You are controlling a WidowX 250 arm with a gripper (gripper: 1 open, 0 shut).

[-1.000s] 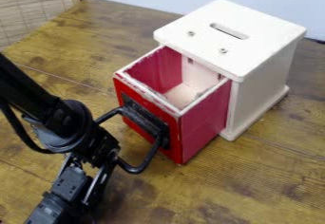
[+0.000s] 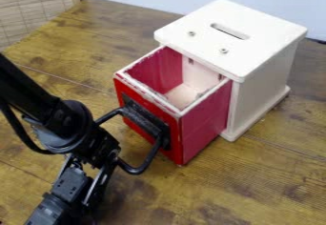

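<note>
A white wooden box (image 2: 261, 76) with a slot in its top stands at centre right. Its red drawer (image 2: 199, 131) is pulled out toward the front left, open and empty inside, with a pale interior floor. The black gripper (image 2: 133, 138) is at the drawer's front, against the dark handle area (image 2: 147, 121). Its fingertips are hard to make out against the dark handle, so whether they are closed on it cannot be told.
The wooden table (image 2: 274, 186) is mostly clear at the front right and at the left. A bamboo mat (image 2: 32, 5) lies at the back left, with a pale wall behind.
</note>
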